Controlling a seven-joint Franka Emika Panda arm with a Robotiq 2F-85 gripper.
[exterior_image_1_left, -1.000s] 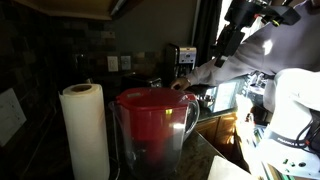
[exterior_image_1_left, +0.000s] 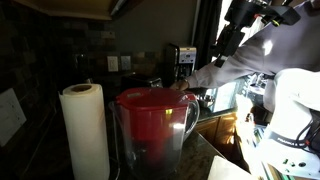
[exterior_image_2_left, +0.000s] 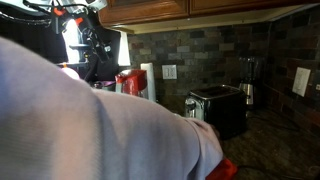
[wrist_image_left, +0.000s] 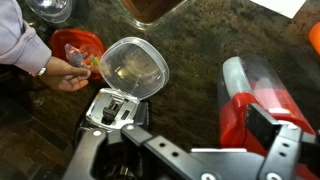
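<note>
My gripper (exterior_image_1_left: 243, 25) hangs at the upper right in exterior view 1, above the counter. Its dark fingers fill the bottom of the wrist view, where their spacing is hard to judge. A clear pitcher with a red lid and red inside (wrist_image_left: 262, 95) lies close to the right of them in that view. Seen from exterior view 1, the red pitcher (exterior_image_1_left: 153, 130) stands in front of the counter's back part. A person's hand (wrist_image_left: 66, 74) holds something small and colourful by a red bowl (wrist_image_left: 82, 46). Beside it is a clear round container (wrist_image_left: 134, 68).
A paper towel roll (exterior_image_1_left: 86, 130) stands left of the pitcher. The silver and black toaster (exterior_image_2_left: 217, 110) is on the counter near a blender (exterior_image_2_left: 250, 80). In exterior view 2 the person's sleeve (exterior_image_2_left: 100, 120) blocks much of the scene. Dark counter lies bare mid-frame in the wrist view.
</note>
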